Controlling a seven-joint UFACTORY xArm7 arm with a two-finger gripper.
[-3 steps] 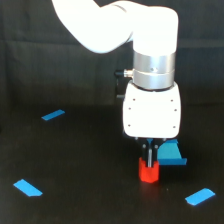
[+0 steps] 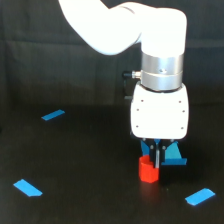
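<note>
A small red object (image 2: 148, 172) stands upright on the dark table, right of centre. My white-bodied gripper (image 2: 155, 152) points down just above its upper right side, the dark fingers close to its top. Whether they touch it, and how far apart they stand, is too small to make out. Behind the fingers is a blue object (image 2: 173, 155) with a sloping side, partly hidden by the gripper.
Flat blue strips lie on the table: one at the back left (image 2: 53, 115), one at the front left (image 2: 28, 188) and one at the front right (image 2: 200, 197). The left and middle of the table are otherwise bare.
My arm and gripper have shifted a little to the right and slightly lower. The red object and the blue strips look unmoved.
</note>
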